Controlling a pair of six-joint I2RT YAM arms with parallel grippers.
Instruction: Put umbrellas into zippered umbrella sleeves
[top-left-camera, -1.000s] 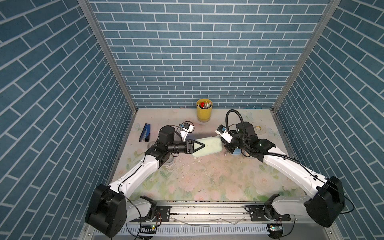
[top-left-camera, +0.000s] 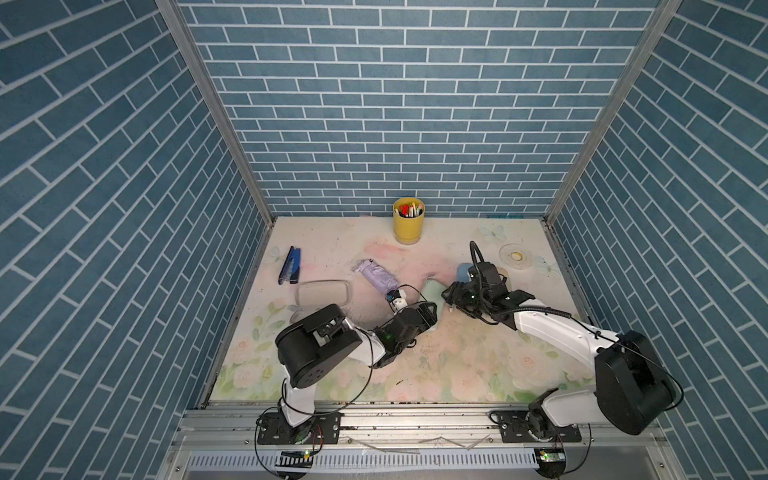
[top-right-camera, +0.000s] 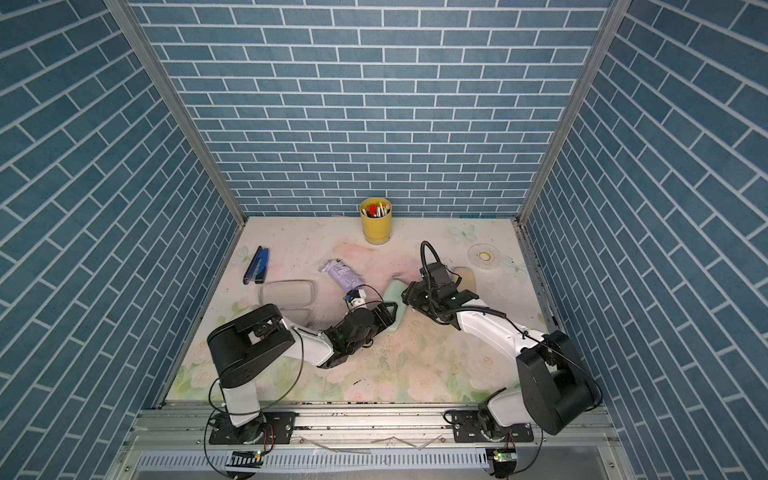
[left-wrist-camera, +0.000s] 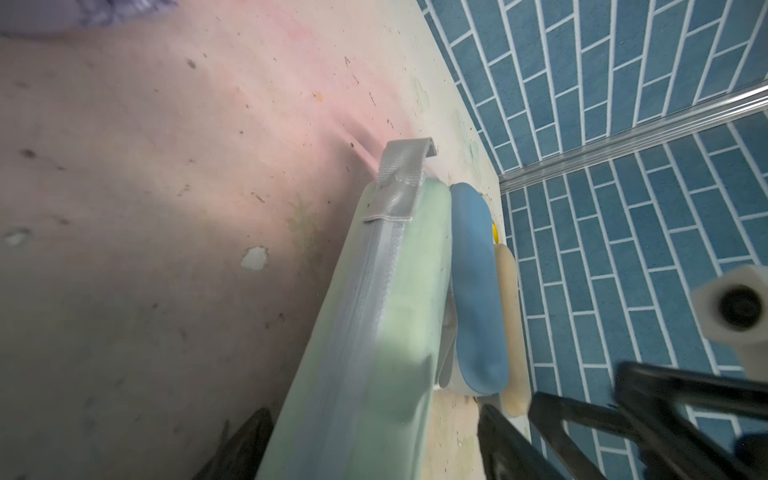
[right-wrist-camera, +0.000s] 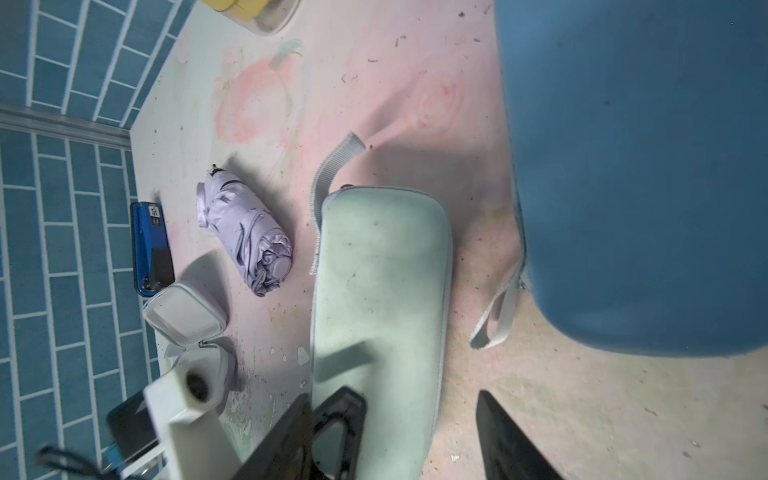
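A pale green sleeve (left-wrist-camera: 384, 336) lies on the table, its grey zipper and fabric tab facing my left wrist camera. My left gripper straddles its near end; bare space shows between the sleeve and the right-hand finger (left-wrist-camera: 512, 448). From the other side, my right gripper is open close to the sleeve, whose near part lies by its left-hand finger. The lilac folded umbrella (right-wrist-camera: 244, 228) rests apart, to the left of the sleeve in the right wrist view. Whether anything is inside the sleeve cannot be seen.
A blue sleeve (left-wrist-camera: 480, 296) and a beige one (left-wrist-camera: 512, 344) lie right of the green one. Left are an open clear case (top-left-camera: 322, 281) and a blue stapler (top-left-camera: 289, 265). A yellow pen cup (top-left-camera: 408, 224) stands at the back. The front table is clear.
The green sleeve, held up by my left gripper a second ago, went down to the table and turned more upright in view. My left gripper moved right; the right one came left and forward.
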